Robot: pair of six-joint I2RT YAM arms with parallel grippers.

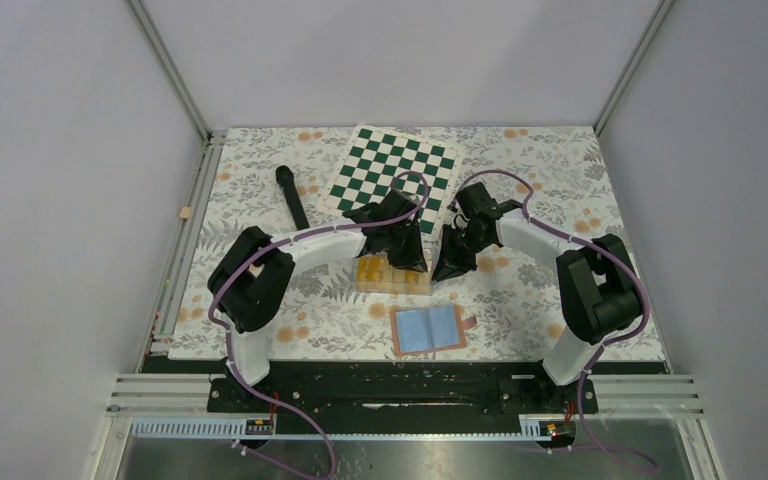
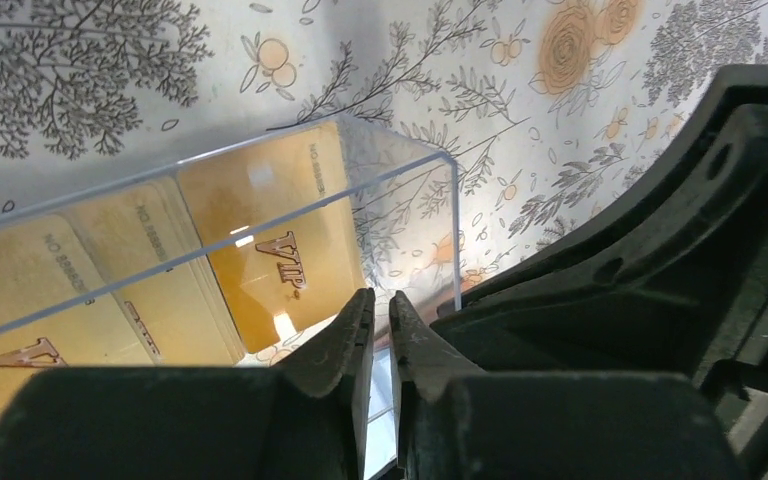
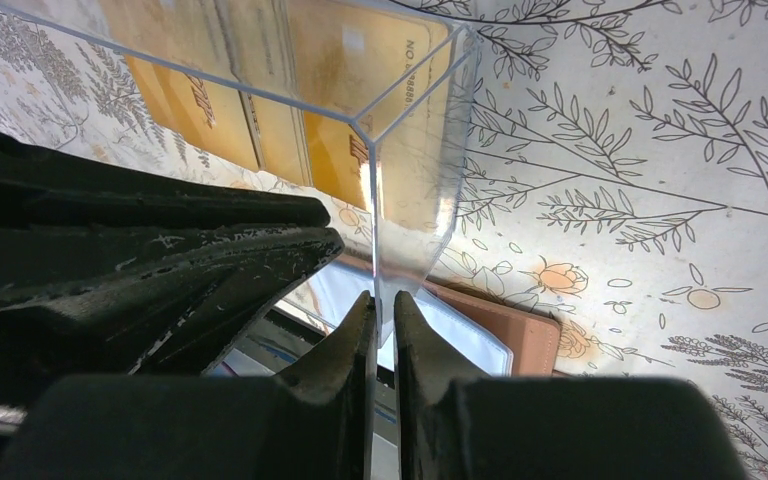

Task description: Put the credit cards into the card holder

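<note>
Several gold cards (image 2: 280,240) marked VIP lie side by side in a clear box (image 1: 392,287). Above the box's right part, my left gripper is slightly open, a narrow gap between its tips and no card in it. My right gripper is shut on the edge of the clear box at its right corner. The card holder (image 1: 428,330), brown-edged with pale blue sleeves, lies open in front of the box; no gold card shows in it from above. Parts of the box and cards are hidden under the left gripper in the top view.
A green and white checkered board (image 1: 388,165) lies behind the arms. A black microphone-like object (image 1: 292,198) lies at the back left. The patterned table (image 1: 520,310) is clear to the right of the card holder.
</note>
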